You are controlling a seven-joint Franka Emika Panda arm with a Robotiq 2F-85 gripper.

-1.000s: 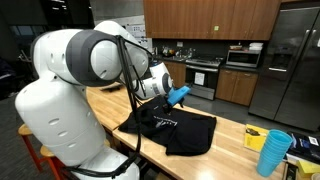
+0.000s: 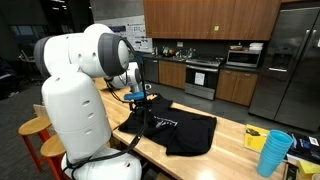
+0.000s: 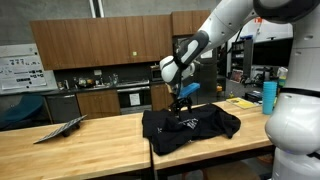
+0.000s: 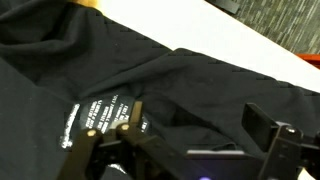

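A black garment (image 2: 185, 130) with white printed lettering lies spread and rumpled across the wooden table. Seen from the wrist, its dark cloth (image 4: 210, 75) fills most of the picture, with folds running across it and the lettering (image 4: 98, 115) at the left. My gripper is open over the cloth, its two dark fingers well apart, and nothing shows gripped between them. In exterior view 2 the white and blue arm end (image 3: 175, 80) hangs over the garment; its fingertips are hard to make out against the black cloth.
A blue cup (image 2: 273, 153) stands at the table's right end, beside a yellow item (image 2: 256, 137). A dark flat object (image 3: 72, 122) lies on the table's other side. Bare wood (image 3: 110, 140) shows between it and the garment. Round stools (image 2: 35, 126) stand nearby.
The arm's end has swung leftward in exterior view 1, from over the garment's middle toward its left side. The garment looks much the same.
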